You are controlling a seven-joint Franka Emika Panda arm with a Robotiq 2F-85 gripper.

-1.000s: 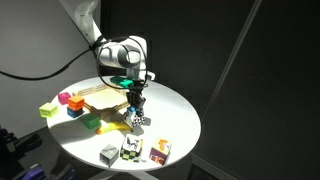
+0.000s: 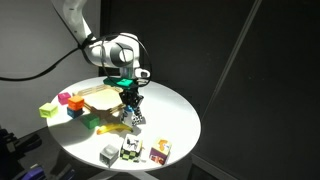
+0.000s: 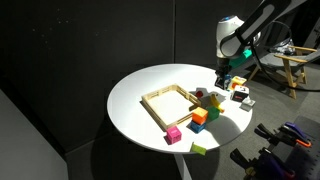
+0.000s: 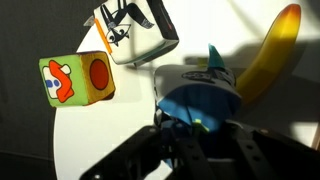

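In the wrist view a blue-and-white patterned block (image 4: pixel 200 98) is between the dark fingers of my gripper, which is shut on it. Exterior view 1 has the gripper (image 2: pixel 129 104) low over the round white table, with the block's speckled black-and-white face (image 2: pixel 138 118) just beneath. The arm hides part of the block there. From exterior view 2 the gripper (image 3: pixel 223 86) appears at the table's far right side, too small to make out its fingers.
Beside the held block lies a yellow banana (image 4: pixel 271 55). A picture block (image 4: pixel 134 27) and a green-and-orange block (image 4: pixel 78 79) stand near the table edge. A shallow wooden tray (image 3: pixel 148 107) sits left of several coloured cubes. Bare table surrounds the tray's left side (image 3: pixel 125 100).
Over the last second the arm has shifted slightly left in exterior view 1, toward the tray, the block moving a little with it. Little differs from a second ago.
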